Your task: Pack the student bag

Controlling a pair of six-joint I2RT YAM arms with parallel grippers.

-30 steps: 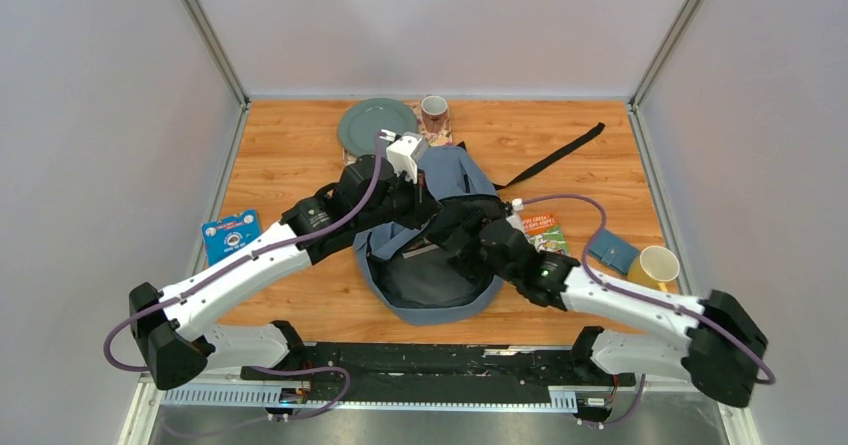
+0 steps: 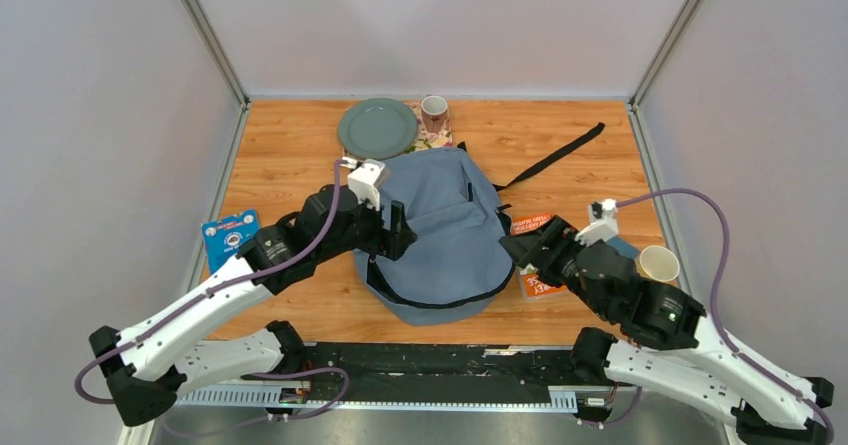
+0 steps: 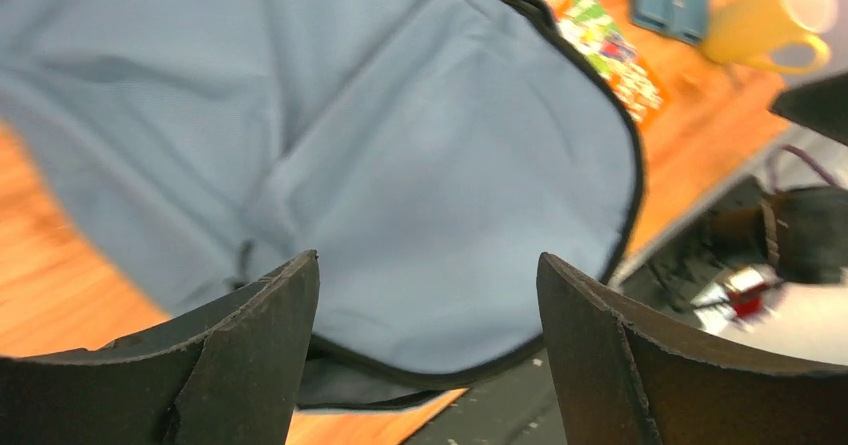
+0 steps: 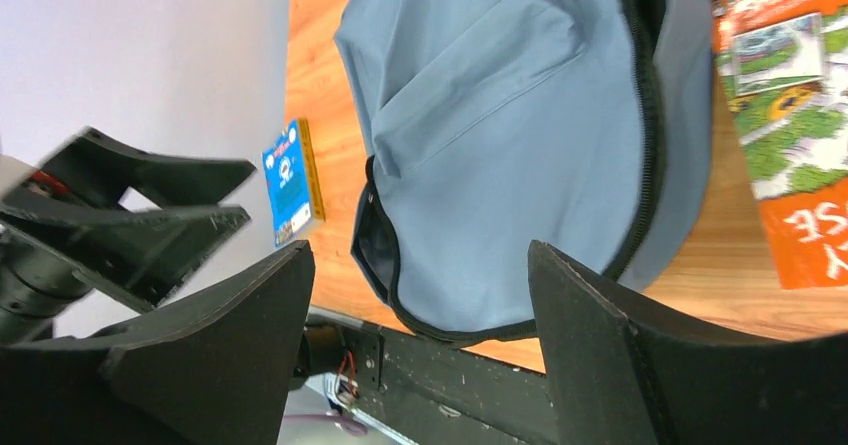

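A blue-grey student bag (image 2: 445, 240) lies in the middle of the table, its front flap now lying over the opening, with the black zip edge running round the lower side. Above its left part my left gripper (image 2: 402, 233) stands open, nothing between its fingers. My right gripper (image 2: 515, 248) is open and empty too, near the bag's right edge; its fingers (image 4: 215, 350) frame the bag's lower edge. To the right an orange-and-green book (image 4: 795, 125) lies flat, partly under the right arm in the top view. What the bag holds is hidden.
A blue book (image 2: 231, 237) lies at the left. Behind the bag are a grey-green plate (image 2: 378, 128) and a cup (image 2: 434, 113). At the right are a yellow mug (image 3: 765, 15) and a small blue item (image 3: 668, 3). A black strap (image 2: 552, 155) stretches across the back right.
My right gripper has come out of the bag to its right side. The left one has moved left off the flap, which was held up and now covers the opening.
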